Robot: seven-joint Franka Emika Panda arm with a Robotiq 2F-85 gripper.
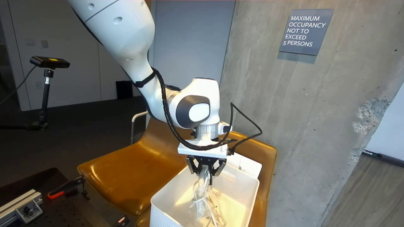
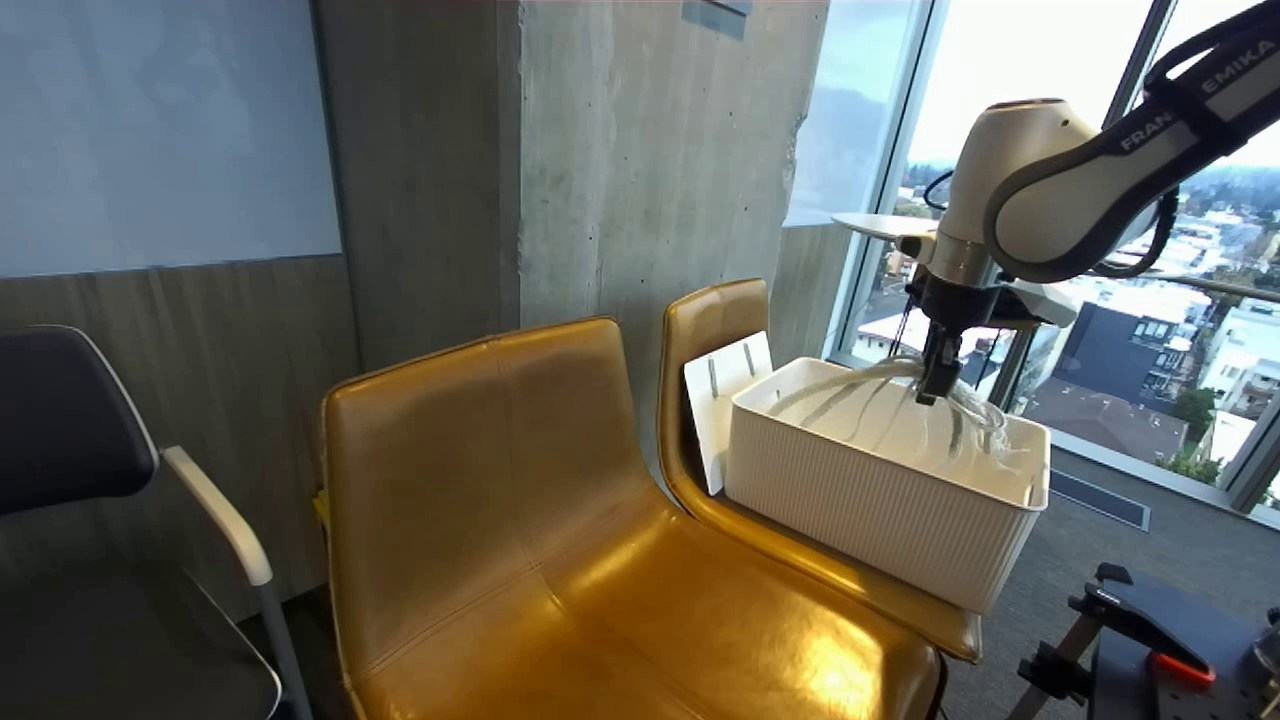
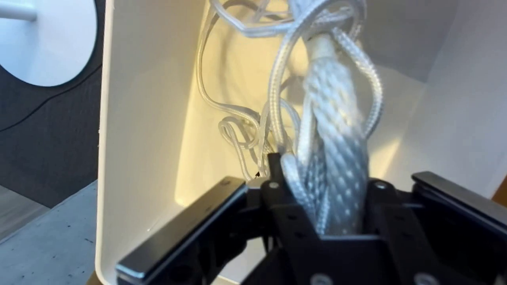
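Observation:
Inside the white ribbed box (image 2: pixel 876 504), a bundle of white braided rope and thin cords (image 3: pixel 337 137) hangs down with loops lying on the floor of the box. My gripper (image 1: pixel 206 178) has its fingertips just above the rim level of the box, pointing down. In the wrist view, the thick rope runs between the black fingers, which stand partly apart on either side of it. Whether they press on the rope cannot be told. Several cords drape from the gripper (image 2: pixel 933 390) toward both sides of the box in exterior view 2.
The box stands on a tan chair (image 1: pixel 265 151), with a white panel (image 2: pixel 726 402) leaning behind it. A second tan chair (image 1: pixel 117 166) is alongside. A concrete wall (image 1: pixel 303 125) rises close behind. Clamps and metal parts (image 1: pixel 26 208) lie at the lower left.

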